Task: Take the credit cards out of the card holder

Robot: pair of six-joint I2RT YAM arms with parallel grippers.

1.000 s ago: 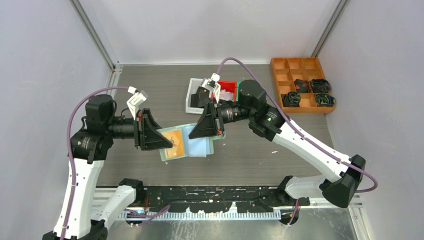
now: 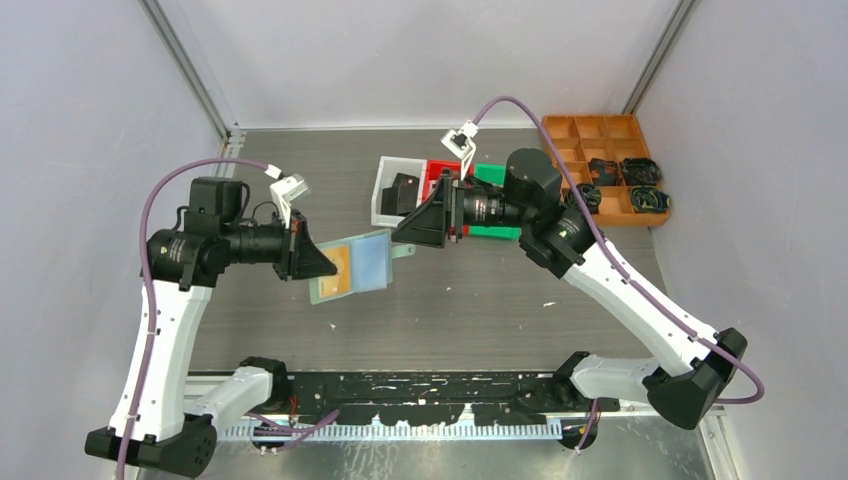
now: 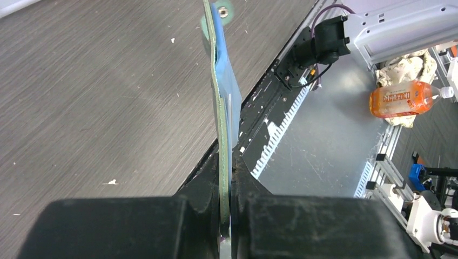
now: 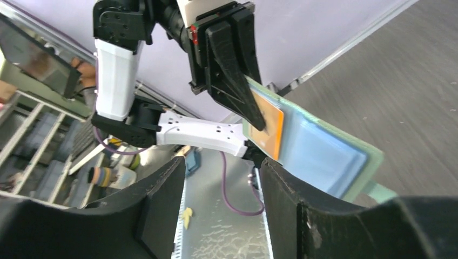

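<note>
A pale green card holder is spread open above the table, held by my left gripper, which is shut on its left half. On that half lies an orange card. The other half shows light blue, and whether that is a card or a pocket I cannot tell. Seen edge-on in the left wrist view, the card holder stands upright between the fingers. My right gripper is just right of the card holder, open and empty; in the right wrist view its fingers stand apart.
Behind the grippers stand white, red and green bins; a black object sits in the white one. At the back right is an orange compartment tray with dark coiled items. The front middle of the table is clear.
The right gripper has moved back and to the right, off the blue half of the card holder, which now shows more fully. The left gripper has shifted slightly left and back with the holder.
</note>
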